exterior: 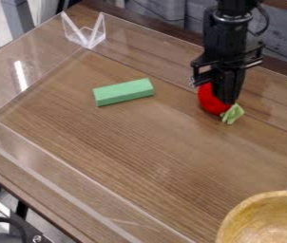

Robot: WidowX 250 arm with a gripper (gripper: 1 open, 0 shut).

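Note:
My black gripper [223, 79] is low over the right-back of the table, in front of and partly hiding a red round object [211, 100] that has a pale green leafy part [233, 114]. The gripper looks shut; whether anything is between its fingers is hidden.
A green block [124, 92] lies left of centre. A small clear plastic V-shaped piece [86, 28] stands at the back left. A yellow bowl [263, 226] is at the front right corner. The middle and front of the wooden table [121, 171] are otherwise bare.

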